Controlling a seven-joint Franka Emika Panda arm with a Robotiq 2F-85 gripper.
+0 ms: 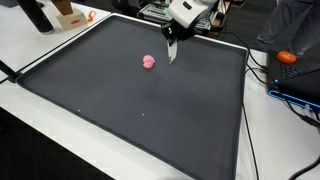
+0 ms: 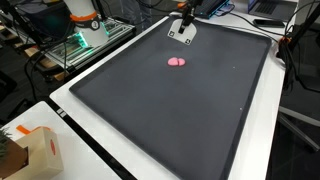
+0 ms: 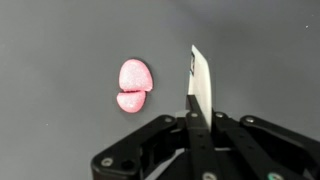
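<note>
A pink lump [image 1: 148, 62] lies on the dark board, parted by a narrow line into two pieces side by side, a larger and a smaller [image 3: 131, 102]. In the wrist view my gripper is shut on a thin white blade [image 3: 201, 78], which stands edge-on between the black fingers. The same white blade [image 2: 181, 33] shows its broad face in exterior view 2, behind the pink lump [image 2: 176, 62] and apart from it. In exterior view 1 the blade [image 1: 172, 50] points down, to the right of the lump.
A wide dark board [image 1: 130, 100] covers most of the white table, with free room in front of the lump. A laptop [image 1: 293, 78] stands at the right edge with an orange object [image 1: 287, 57] by it. Cables run along the board's right side.
</note>
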